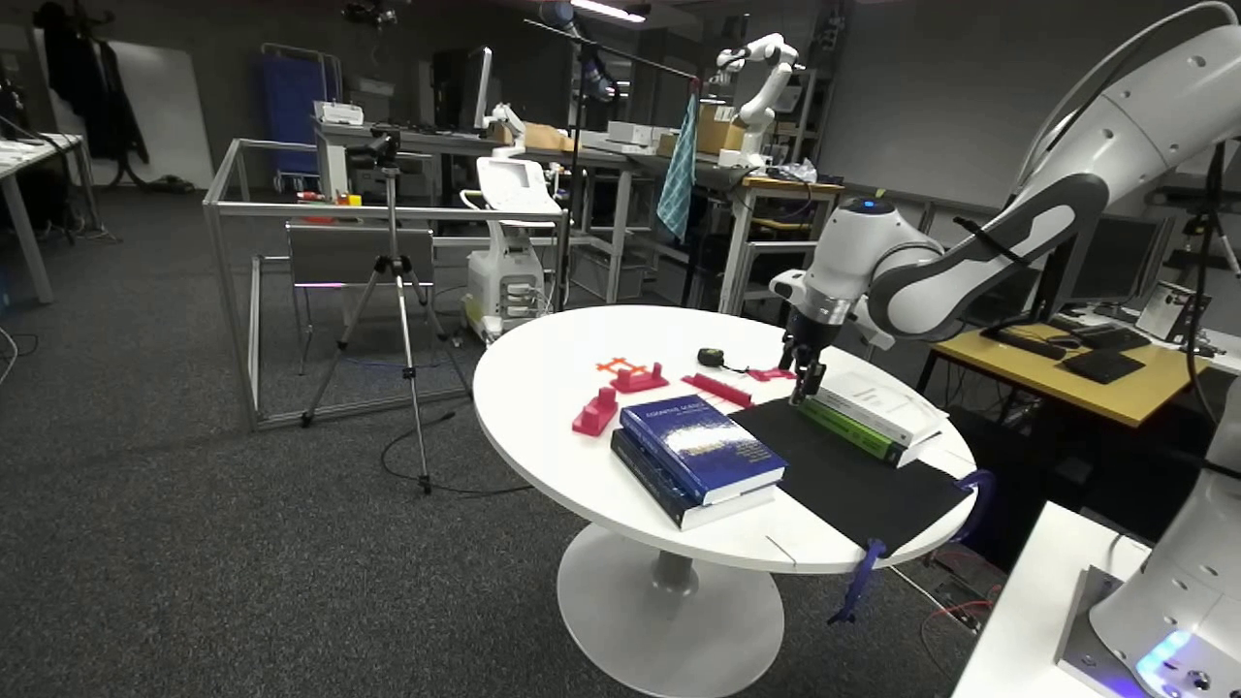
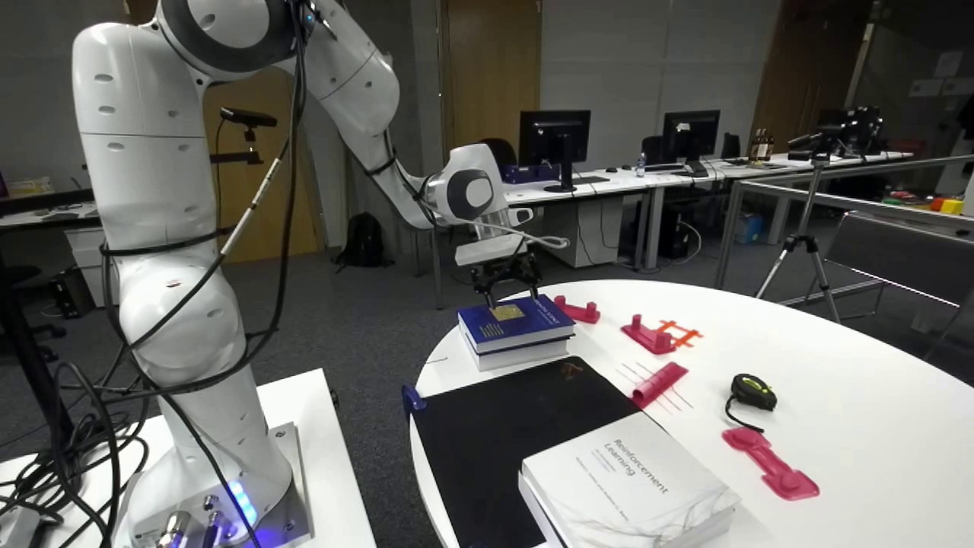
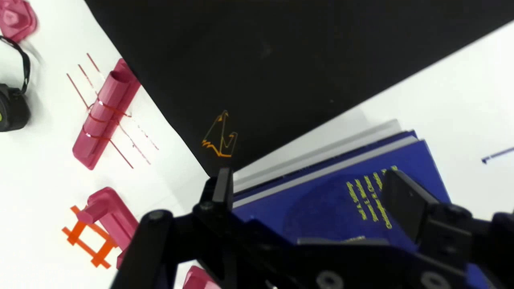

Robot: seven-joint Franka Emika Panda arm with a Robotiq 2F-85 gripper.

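Open and empty, my gripper hangs above a stack of two books in the wrist view, its fingers [image 3: 222,188] spread on either side of part of the top cover. The top one is a blue book [image 3: 308,207] with yellow lettering; a dark-spined book [image 1: 652,477] lies beneath it. In exterior view 2 the gripper [image 2: 512,297] is seen over this stack. Across the black mat lies a second stack, a white book [image 2: 630,475] titled "Reinforcement Learning" on top of a green book [image 1: 852,430]. From exterior view 1, the gripper [image 1: 806,378] appears well above the table.
Between the stacks lies the black mat [image 2: 511,429], clamped at the table edge. Pink printed parts [image 2: 659,383], an orange frame [image 1: 621,365] and a black tape measure [image 2: 754,391] sit on the far side. Elsewhere the white round table [image 2: 867,438] has clear room.
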